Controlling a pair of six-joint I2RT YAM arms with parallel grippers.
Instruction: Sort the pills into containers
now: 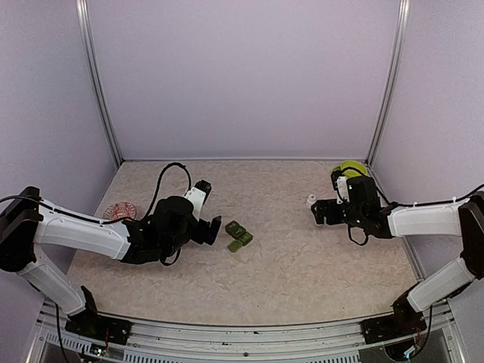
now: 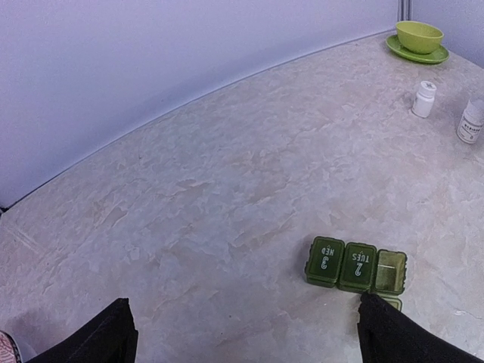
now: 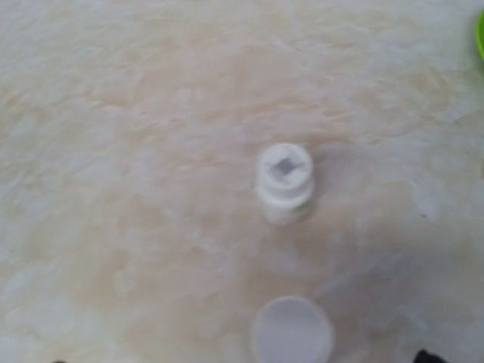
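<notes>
Two white pill bottles stand on the right of the table, one (image 2: 424, 99) labelled. In the right wrist view two capped bottles (image 3: 291, 333) sit beneath my right gripper (image 1: 327, 212), which is open above them. A green pill organizer (image 2: 358, 266) lies mid-table, its day lids marked, with one compartment open. My left gripper (image 1: 206, 223) hovers left of the organizer, open, with nothing between its fingers.
A red-patterned dish (image 1: 120, 212) lies at the far left. A green bowl (image 2: 419, 35) on a green plate stands at the back right. The middle and front of the table are mostly clear.
</notes>
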